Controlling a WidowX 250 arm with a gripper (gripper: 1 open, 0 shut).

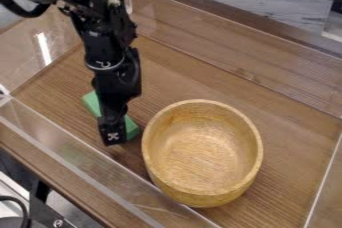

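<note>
My black gripper (112, 122) is lowered at the left middle of the camera view, its fingers around a green object (96, 105) lying on the wooden surface. It stands open; whether both fingers touch the green object is unclear. A pale yellow oval bowl (201, 157) sits to the right of the gripper.
The wooden surface (254, 62) is clear at the back and right. A clear low wall or edge runs along the lower left, with a dark cable beyond it at the bottom left corner. A pale panel stands at the upper right.
</note>
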